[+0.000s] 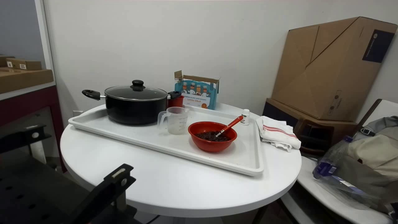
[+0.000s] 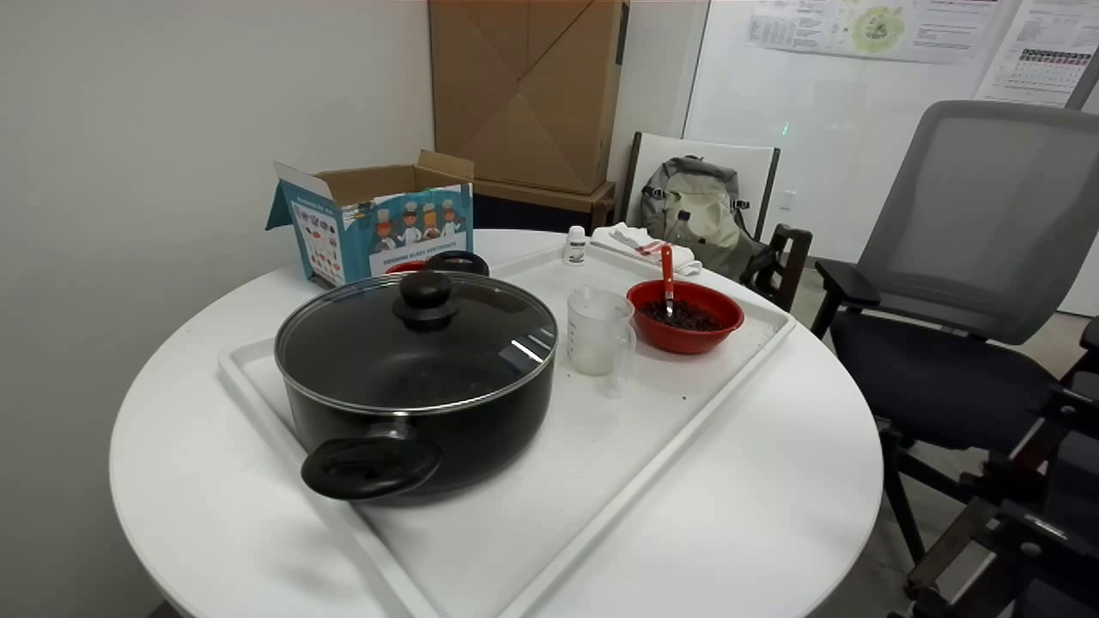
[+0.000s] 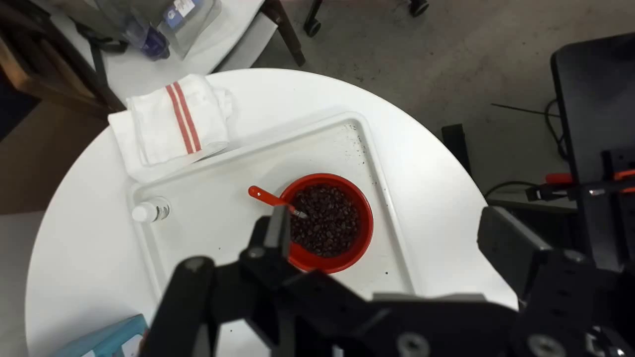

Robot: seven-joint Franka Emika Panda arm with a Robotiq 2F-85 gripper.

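On the white tray (image 1: 164, 147) stands a red bowl (image 1: 211, 145) of dark beans, and a red-handled spoon (image 1: 233, 123) leans in it. Left of the bowl is a clear measuring cup (image 1: 176, 121); farther left sits a black pot (image 1: 136, 110) with its glass lid on. In the wrist view my gripper is open, its fingers wide apart and nothing held. The red bowl (image 3: 357, 250) appears below, near the left finger, which hides part of its rim. Neither exterior view shows the gripper.
A small white bottle (image 1: 245, 117) stands at the tray's far right corner. Beside the tray lies a folded white towel (image 1: 278, 132) with red stripes. Behind are a blue box (image 1: 197, 93) and a red container (image 1: 176, 101). The table's front strip (image 1: 168, 179) is clear.
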